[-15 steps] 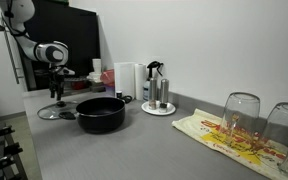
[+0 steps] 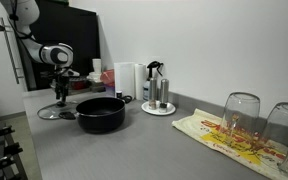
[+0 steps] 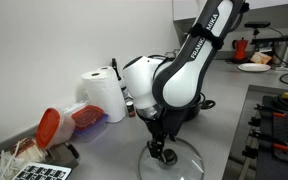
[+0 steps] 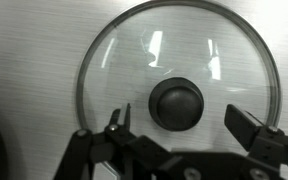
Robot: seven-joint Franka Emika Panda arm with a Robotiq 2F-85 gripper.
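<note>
A round glass lid (image 4: 114, 60) with a metal rim and a black knob (image 4: 176, 104) lies flat on the counter. My gripper is open above it, its two fingers on either side of the knob in the wrist view and nothing held. From the second exterior view the gripper (image 3: 162, 150) hangs just over the lid (image 3: 191, 160), close to the knob (image 3: 171, 158); whether it touches cannot be told. The black pot (image 2: 101, 114) stands beside the lid (image 2: 56, 112), uncovered.
Behind the pot, a white plate (image 2: 158, 110) carries shakers and bottles. Two upturned glasses (image 2: 242, 112) rest on a patterned cloth (image 2: 206, 128) at right. Red containers (image 3: 56, 128) stand near the lid. The front counter is clear.
Over the last second my arm has come lower and slightly rightward in the first exterior view, nearer the lid. The lid and pot have stayed put.
</note>
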